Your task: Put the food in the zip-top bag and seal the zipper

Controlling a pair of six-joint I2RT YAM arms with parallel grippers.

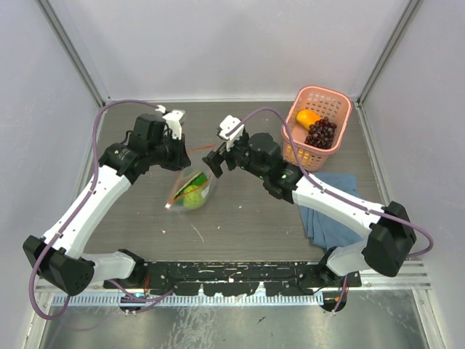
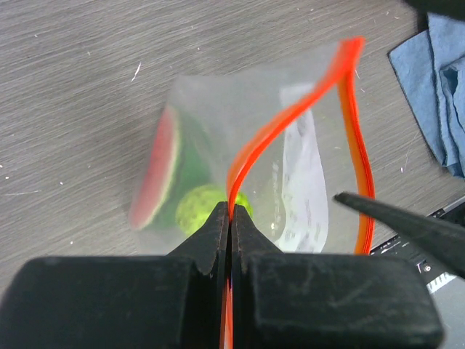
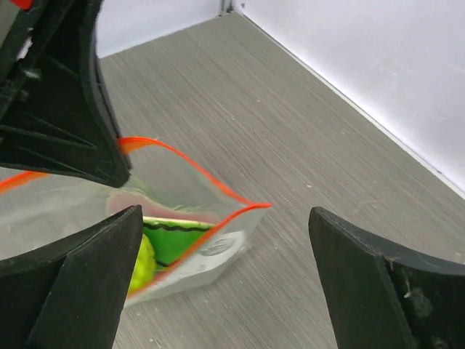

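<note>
My left gripper is shut on the orange-edged rim of the clear zip top bag (image 2: 290,196), holding its mouth apart. Inside the bag lie a watermelon slice (image 2: 161,171) and a yellow-green fruit (image 2: 200,209), the fruit low in the bag. In the right wrist view the fruit (image 3: 144,263) shows through the plastic beside the green rind (image 3: 171,240). My right gripper is open, just to the right of the bag's mouth, with nothing held between its fingers. In the basket (image 1: 299,153) are an orange-yellow fruit (image 1: 307,118) and dark grapes (image 1: 320,134).
At the right, a folded blue cloth (image 1: 323,225) lies in front of the basket, partly under the right arm. Bare table (image 1: 240,218) lies between the bag and the cloth. White walls bound the back and sides.
</note>
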